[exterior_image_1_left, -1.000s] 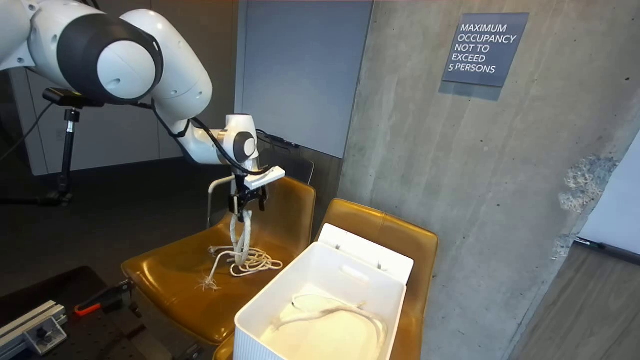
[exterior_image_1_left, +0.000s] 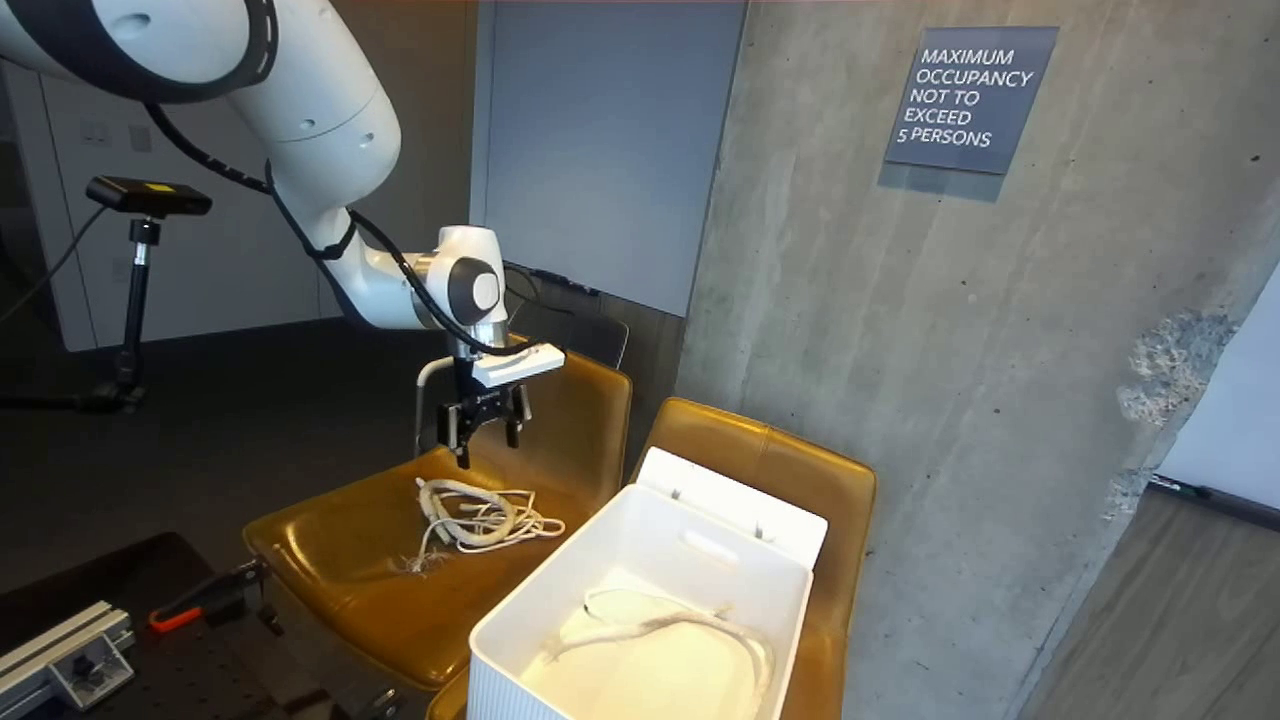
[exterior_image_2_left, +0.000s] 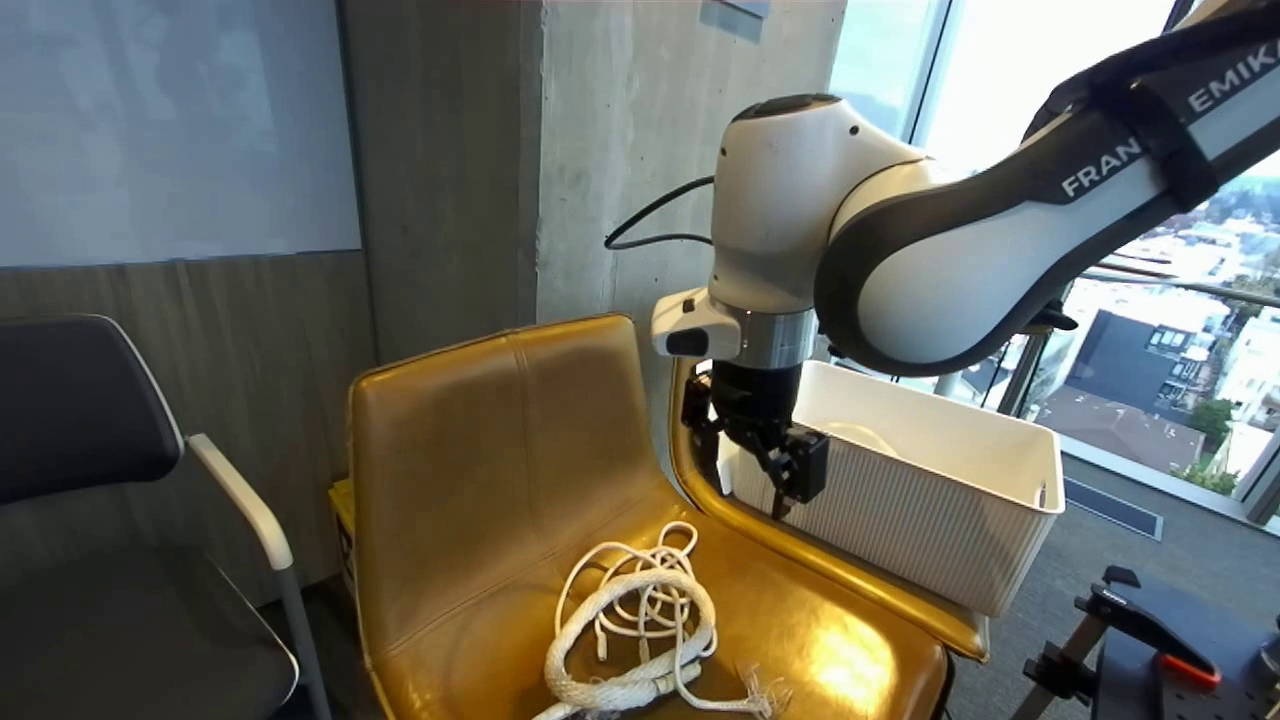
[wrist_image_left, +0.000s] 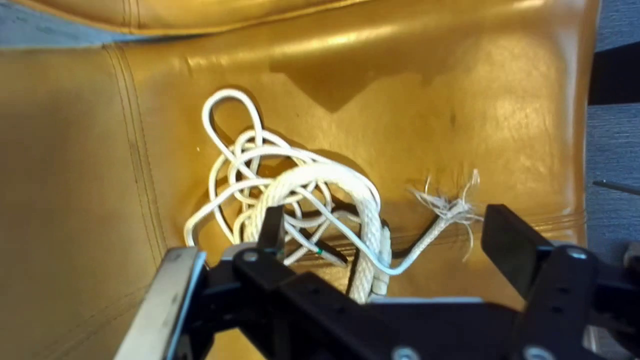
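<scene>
A heap of white rope (exterior_image_1_left: 486, 518), one thick looped piece with thinner cord, lies on the seat of a tan leather chair (exterior_image_2_left: 468, 444). Its frayed end (wrist_image_left: 453, 211) spreads out to the right in the wrist view. Above the heap hangs my gripper (exterior_image_1_left: 489, 438), open, its fingers wide apart with nothing held. In the wrist view the left finger (wrist_image_left: 273, 228) covers a small part of the rope from the camera. On the second chair stands a white bin (exterior_image_1_left: 516, 606) with another length of pale rope (exterior_image_1_left: 672, 622) on its floor.
Close beside the rope chair, the bin's ribbed side (exterior_image_2_left: 864, 504) rises above seat level. A dark table (exterior_image_1_left: 222, 654) with a red-and-black clamp (exterior_image_1_left: 204, 600) sits at the near left. A grey chair (exterior_image_2_left: 84, 420) stands off to one side. The seat around the rope is bare.
A second ago the thick rope loop hung from my gripper. It has been let go and now lies flat on the seat. The arm has shifted slightly left.
</scene>
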